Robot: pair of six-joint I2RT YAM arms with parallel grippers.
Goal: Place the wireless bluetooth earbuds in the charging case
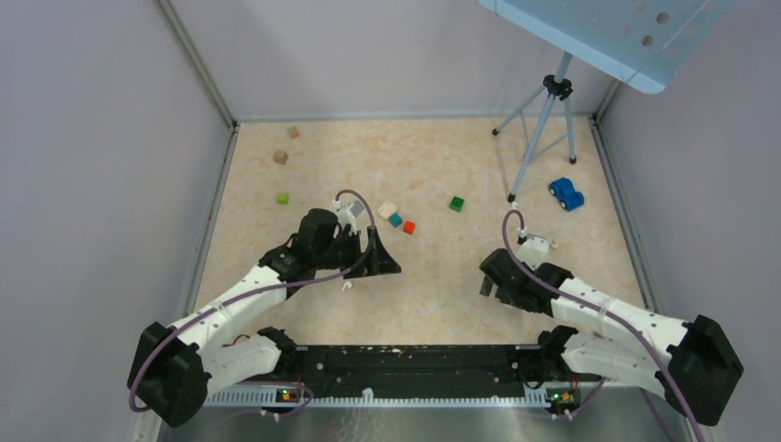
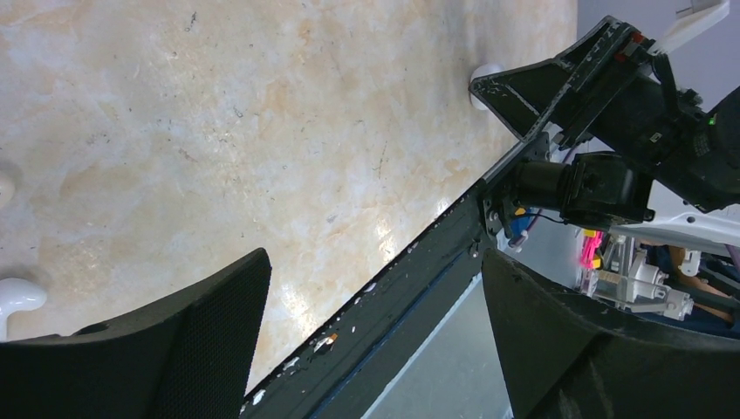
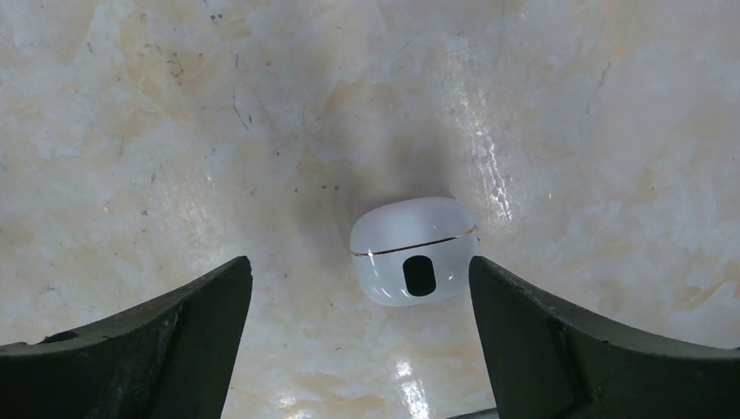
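Observation:
The white charging case [image 3: 414, 272] lies closed on the table in the right wrist view, a dark oval on its front. My right gripper is open above it; the case sits below the gap, nearer the right-hand finger and apart from both. A white earbud [image 2: 21, 295] lies at the left edge of the left wrist view, and a second small white piece [image 2: 5, 188] is cut off above it. From the top, one earbud [image 1: 347, 285] shows beside my left gripper [image 1: 372, 262]. That gripper is open, with bare table between its fingers.
Small blocks, among them a red cube [image 1: 409, 227] and a green one [image 1: 456, 203], lie farther back. A blue toy car [image 1: 565, 193] and a tripod [image 1: 543, 129] stand at the back right. The table between the two grippers is clear.

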